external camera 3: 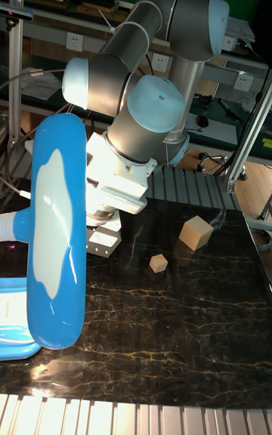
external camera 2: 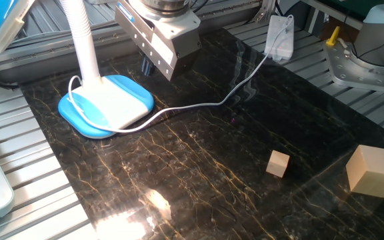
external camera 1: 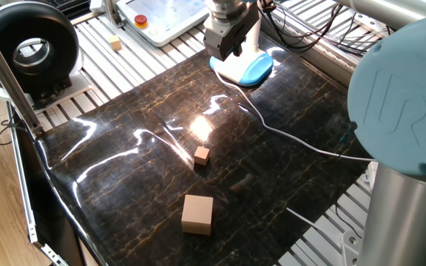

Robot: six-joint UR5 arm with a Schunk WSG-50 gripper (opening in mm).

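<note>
A small wooden cube (external camera 1: 202, 155) sits on the dark marbled sheet, apart from a larger wooden block (external camera 1: 197, 214). Both also show in the second exterior view, the small cube (external camera 2: 277, 164) left of the large block (external camera 2: 373, 171). My gripper (external camera 2: 147, 67) hangs over the sheet near the blue and white lamp base, well away from both blocks. Its dark fingertips are small and partly covered by its body, so how far apart they stand is unclear. In the third view the gripper body (external camera 3: 103, 240) shows, but the lamp head covers part of that area.
A lamp base (external camera 2: 107, 107) stands beside the gripper, and its white cable (external camera 2: 199, 105) runs across the sheet. Beyond the sheet lie a tablet with a red button (external camera 1: 140, 21) and another small wooden cube (external camera 1: 115, 43). The sheet's middle is mostly clear.
</note>
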